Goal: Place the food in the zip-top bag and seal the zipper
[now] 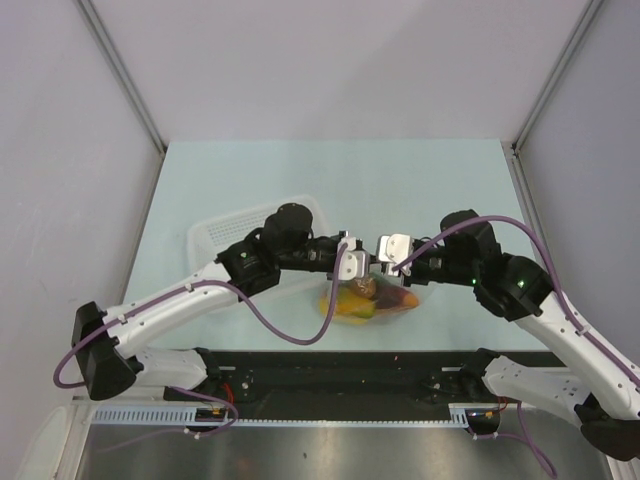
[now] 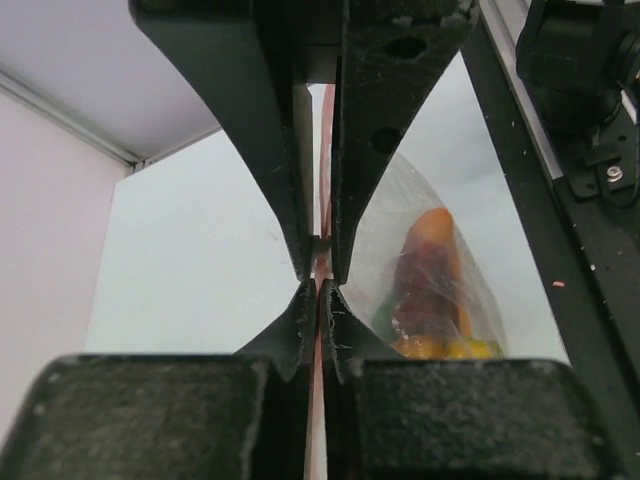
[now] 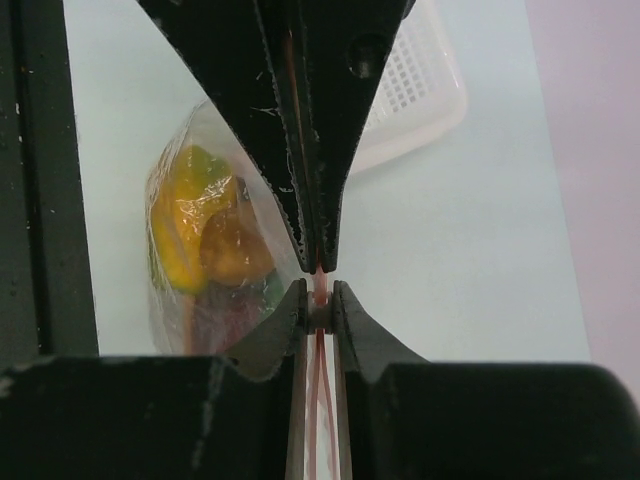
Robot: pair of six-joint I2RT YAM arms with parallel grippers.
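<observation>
The clear zip bag [image 1: 355, 308] rests near the table's front middle, with yellow, orange and brown food [image 3: 192, 225] inside. Its pink zipper strip [image 2: 326, 150] runs upright between both grippers, which face each other closely over the bag. My left gripper is shut at the strip, with only the thin strip showing there. Beside it, my right gripper is shut on the zipper strip. In the top view the arms hide much of the bag's top.
A white perforated basket [image 1: 215, 240] stands at the left behind the left arm. The back and right of the pale table [image 1: 400, 180] are clear. A dark edge [image 1: 340, 365] runs along the front.
</observation>
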